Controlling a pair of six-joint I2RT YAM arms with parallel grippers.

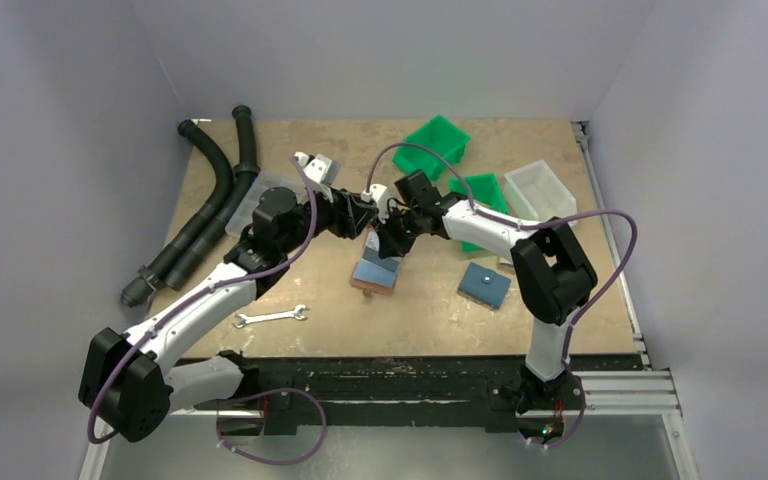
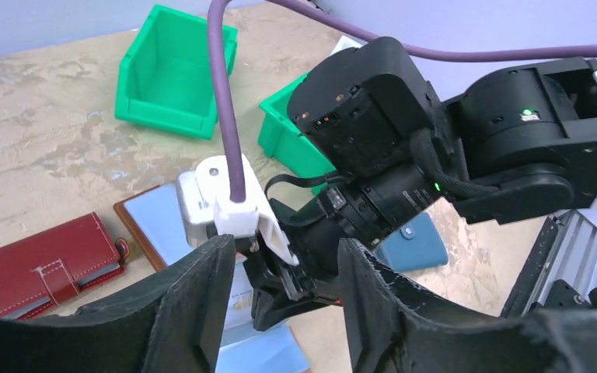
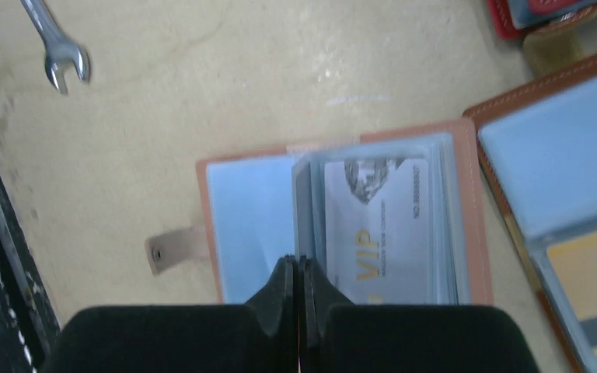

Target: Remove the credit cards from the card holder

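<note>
An open card holder (image 1: 374,272) with light blue pages and a pinkish cover (image 3: 465,194) lies on the table in the middle, a white VIP card (image 3: 377,225) showing in a sleeve on its right side. My right gripper is shut over the holder at the page beside that card; the page is pinched between its fingertips. My left gripper stands part open above, its fingers either side of the view of the right gripper. A second open holder (image 3: 552,148) with a brown edge lies alongside.
A red holder (image 2: 47,264), a blue holder (image 1: 484,285), a wrench (image 1: 270,315), green bins (image 1: 430,145), a white bin (image 1: 540,190) and black pipes (image 1: 190,255) surround the work area. The right arm stands close to my left gripper.
</note>
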